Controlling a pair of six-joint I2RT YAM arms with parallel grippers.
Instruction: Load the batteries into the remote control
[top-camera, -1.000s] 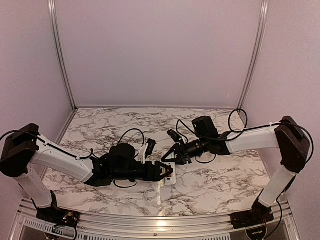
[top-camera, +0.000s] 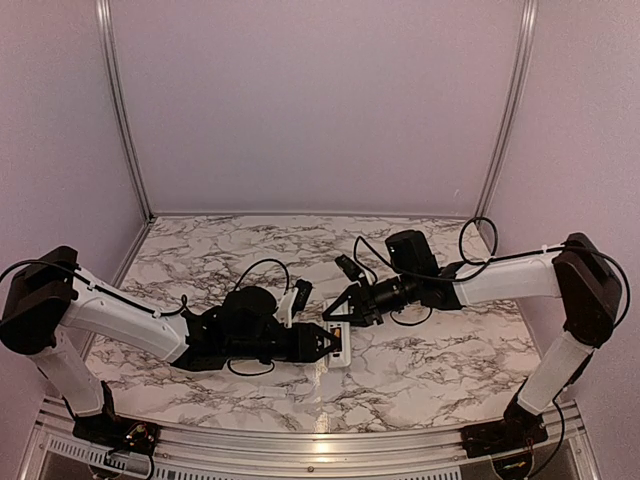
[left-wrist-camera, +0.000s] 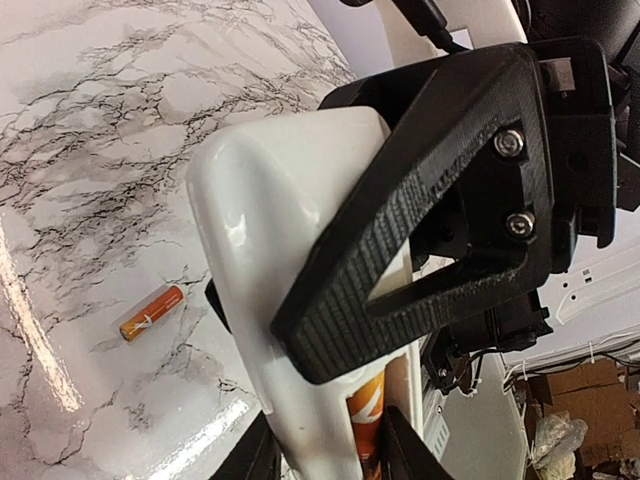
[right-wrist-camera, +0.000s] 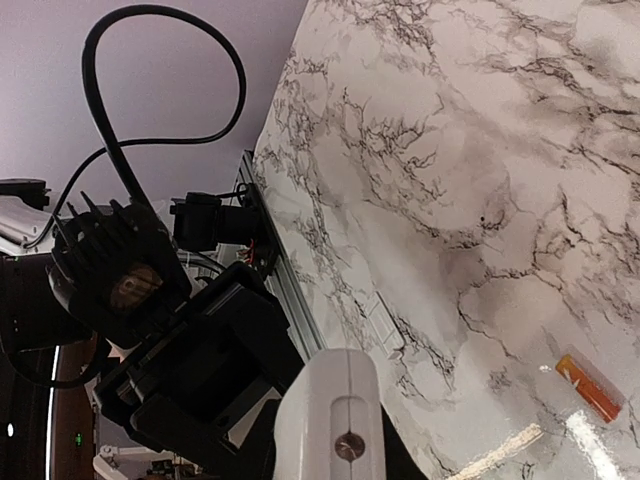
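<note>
The white remote control (left-wrist-camera: 255, 220) is held upright between my two grippers at the centre of the table. My right gripper (top-camera: 338, 310) is shut on its upper part; in the right wrist view the remote's end (right-wrist-camera: 328, 420) shows between the fingers. My left gripper (top-camera: 325, 343) is at the lower part, where an orange battery (left-wrist-camera: 367, 405) sits in the compartment between its fingertips; it is shut, though whether on battery, remote or both is hard to tell. A second orange battery (left-wrist-camera: 150, 312) lies loose on the marble table.
A pale flat piece (right-wrist-camera: 383, 325), likely the battery cover, lies on the marble table (top-camera: 200, 250). The back and sides of the table are otherwise clear, bordered by metal rails and walls.
Very little differs: my left gripper has shifted slightly at the remote's lower part, and the right arm looks almost still.
</note>
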